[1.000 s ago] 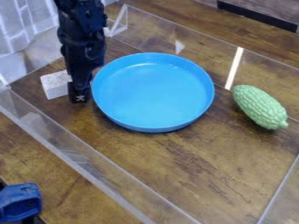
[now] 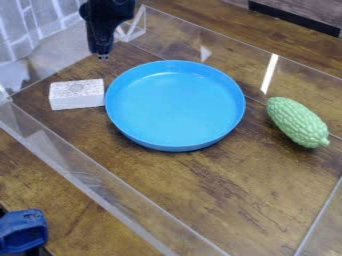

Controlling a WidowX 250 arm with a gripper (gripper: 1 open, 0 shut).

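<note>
The dark gripper (image 2: 102, 50) hangs at the top left, above and behind a white block (image 2: 76, 94), apart from it. Whether its fingers are open or shut is too small to tell. The block lies on the wooden floor just left of a round blue plate (image 2: 175, 105). A green bitter melon (image 2: 297, 122) lies to the plate's right.
Clear low walls surround the work area. A blue object (image 2: 22, 230) sits at the lower left corner, outside them. The wood in front of the plate is bare.
The gripper has risen up and back from the white block, which now shows fully and sits at the plate's left.
</note>
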